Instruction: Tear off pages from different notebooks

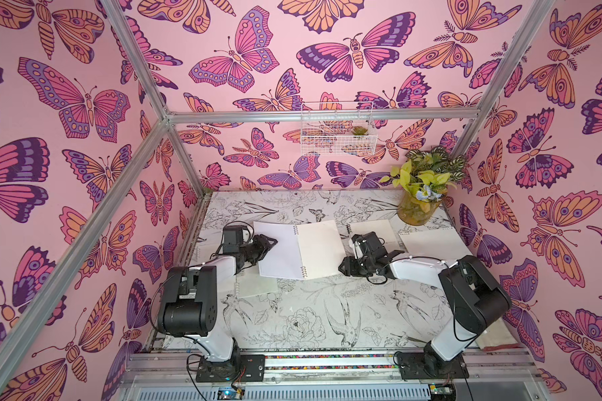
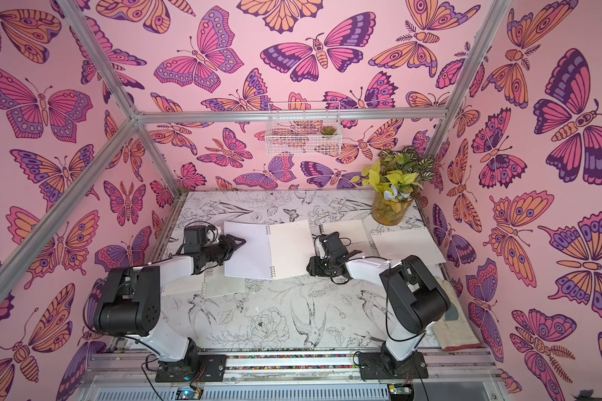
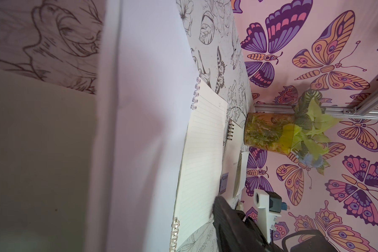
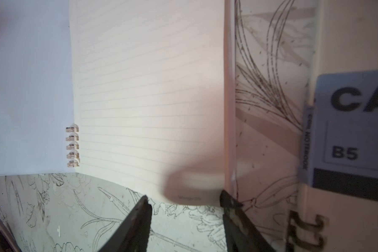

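Note:
An open spiral notebook lies mid-table, with a plain whitish left side (image 1: 279, 252) and a faintly lined cream page (image 1: 319, 248) on the right. My left gripper (image 1: 272, 244) stands at the plain side's left edge, fingers apart. One of its fingers shows in the left wrist view, where the plain sheet (image 3: 151, 105) fills much of the near ground. At the cream page's lower right corner is my right gripper, open, with no paper visibly pinched. Its right fingertip (image 4: 227, 199) overlaps that corner in view; contact cannot be told.
To the right lie a notebook with a blue label (image 4: 352, 126) and another pale notebook (image 1: 438, 242). A pale green sheet or pad (image 1: 257, 287) is partly under the left arm. A potted plant (image 1: 421, 190) stands back right. The front middle table is clear.

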